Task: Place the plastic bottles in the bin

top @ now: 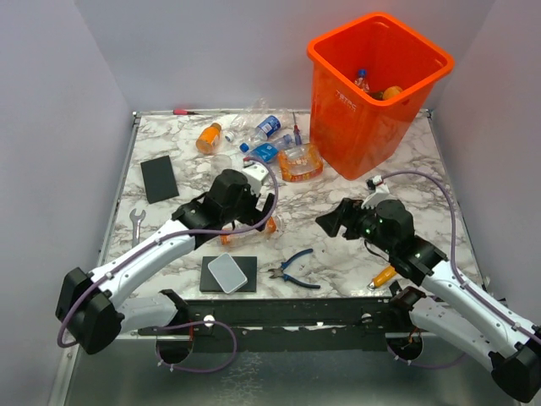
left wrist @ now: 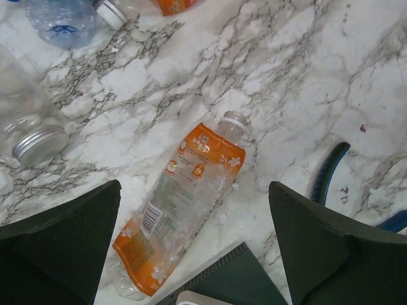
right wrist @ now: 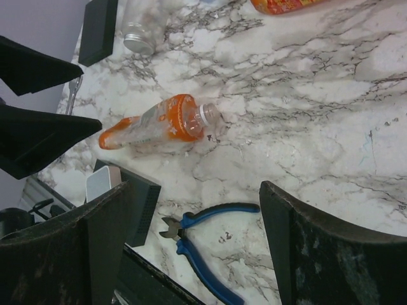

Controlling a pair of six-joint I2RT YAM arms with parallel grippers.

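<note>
A clear bottle with an orange label lies on the marble table, between my open left gripper's fingers in its wrist view, below them and apart; in the right wrist view it (right wrist: 156,124) lies left of centre. My right gripper (top: 334,218) is open and empty at the table's right side. Several other bottles lie at the back, among them blue-labelled ones (top: 264,152), an orange one (top: 207,138) and an orange-labelled one (top: 300,163). The orange bin (top: 363,135) stands back right, with items inside.
Blue cutters (top: 296,277), a dark slab with a silver case (top: 226,273) and a yellow-handled tool (top: 385,276) lie near the front edge. A black pad (top: 158,179) and wrench (top: 136,227) lie left. The middle right is fairly clear.
</note>
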